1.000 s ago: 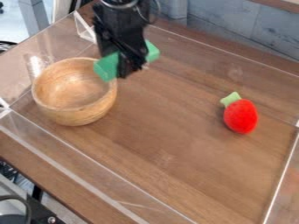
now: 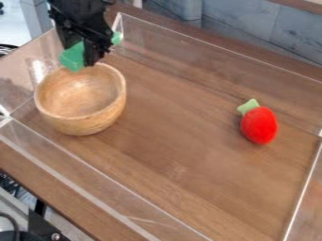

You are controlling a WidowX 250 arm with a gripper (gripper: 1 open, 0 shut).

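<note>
My black gripper [image 2: 86,45] is at the upper left, shut on a green object [image 2: 73,56] that hangs over the back rim of a wooden bowl [image 2: 81,110]. The green object is partly hidden by the gripper, and a piece of green also shows to its right. A red strawberry-like object [image 2: 259,126] with a green top lies on the right side of the table.
The wooden table [image 2: 176,169] has clear edging strips along its sides. Its middle and front are clear. A grey wall [image 2: 239,28] stands behind it.
My gripper has moved left with the green object, from beside the bowl's back right to above its back rim. The bowl and red object have not visibly moved.
</note>
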